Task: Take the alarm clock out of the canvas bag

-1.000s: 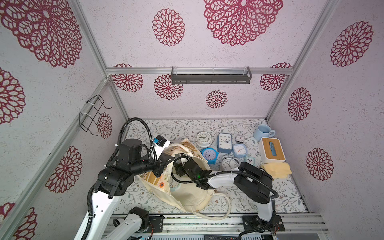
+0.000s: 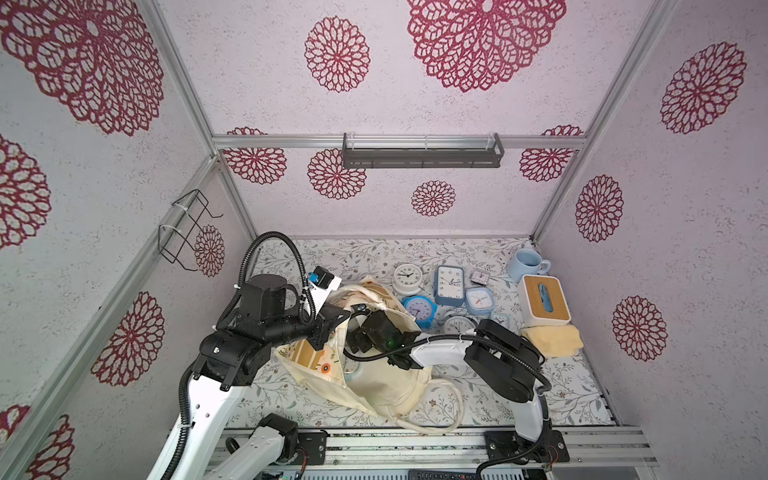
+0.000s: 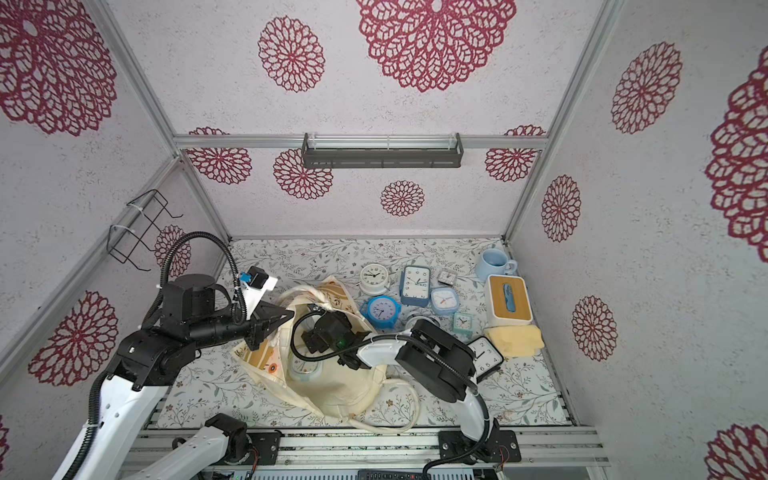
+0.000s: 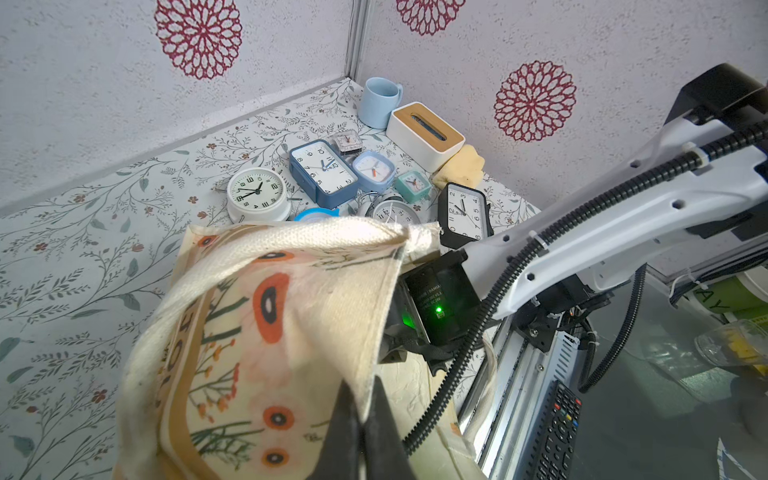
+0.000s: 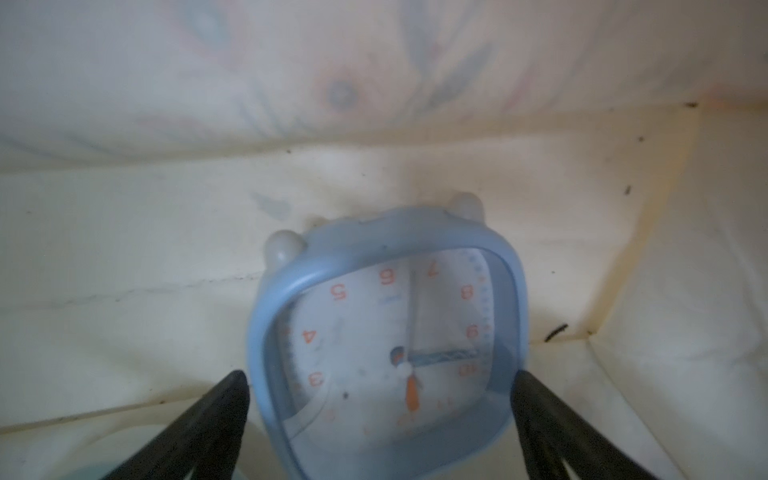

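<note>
The cream canvas bag [image 3: 352, 392] lies open at front left. My left gripper is shut at the bag's upper edge, beside the handle, with cream fabric at its fingertips. My right gripper reaches down inside the bag, open, its fingers either side of a light blue alarm clock [image 5: 416, 312], which lies on the cream lining. Part of a second pale round object [image 5: 136, 448] shows beside it. In both top views, my right wrist hides much of the bag's inside.
Several clocks [image 2: 449, 281] stand behind and right of the bag. At the back right are a blue mug [image 2: 525, 264], a wooden-topped box [image 2: 544, 300] and a yellow cloth [image 2: 553, 340]. The back left of the table is clear.
My right arm and wrist have shifted slightly inside the bag since about a second ago. The left arm has moved very slightly toward the back.
</note>
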